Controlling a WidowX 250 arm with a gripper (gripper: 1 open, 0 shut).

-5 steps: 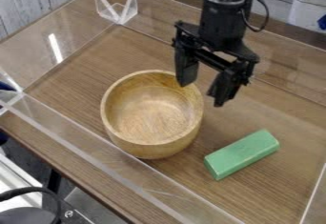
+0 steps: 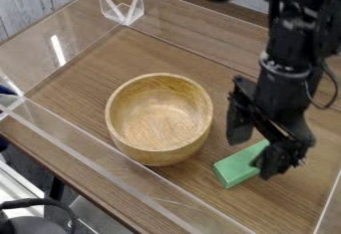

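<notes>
My black gripper is low on the right of the view, over a green block on the wooden table, its fingers spread and open around the block's upper area. The block is partly hidden by the fingers; whether they touch it I cannot tell.
A round tan bowl sits left of the gripper. A clear plastic object stands at the back left. The table's upper left is otherwise clear, and its edge runs along the lower left.
The gripper has moved down and toward the front, from behind and right of the bowl to over the green block.
</notes>
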